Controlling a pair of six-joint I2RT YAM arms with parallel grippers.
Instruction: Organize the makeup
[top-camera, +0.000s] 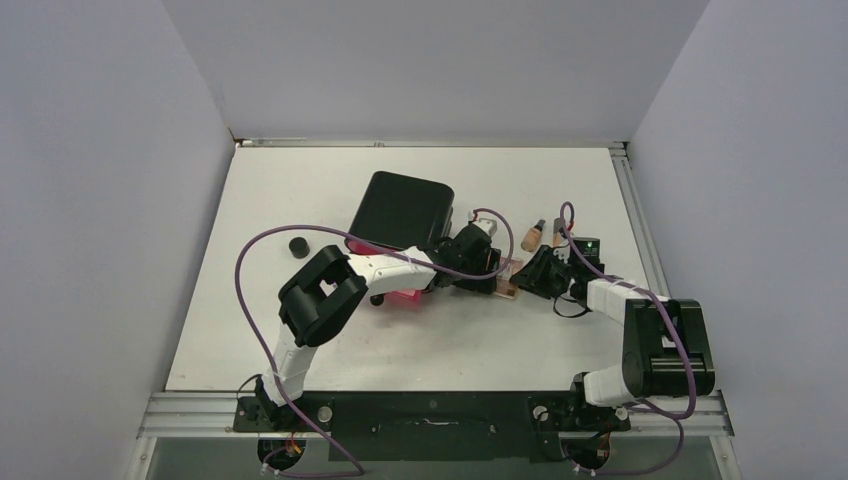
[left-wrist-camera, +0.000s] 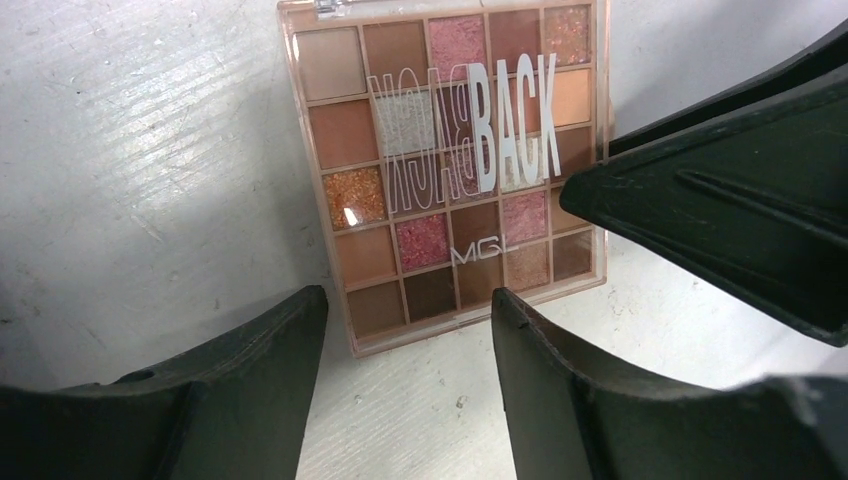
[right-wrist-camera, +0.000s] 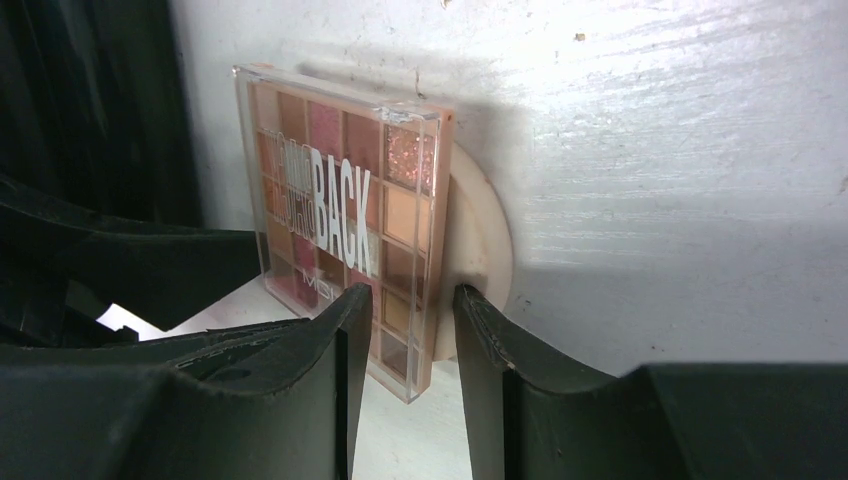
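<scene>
A clear-lidded eyeshadow palette (top-camera: 508, 286) (right-wrist-camera: 330, 170) lies between my grippers, with a round beige item (right-wrist-camera: 485, 230) against its edge in the right wrist view. My left gripper is part open, fingertips at the palette's lower edge, nothing seen between them. My right gripper has its fingers either side of the palette's edge and the beige item beside it, shut on the palette.
A black case (top-camera: 400, 205) with pink inside sits at centre back. Bottles (top-camera: 532, 236) stand behind the palette. A small black round item (top-camera: 298, 247) lies on the left. The front table area is clear.
</scene>
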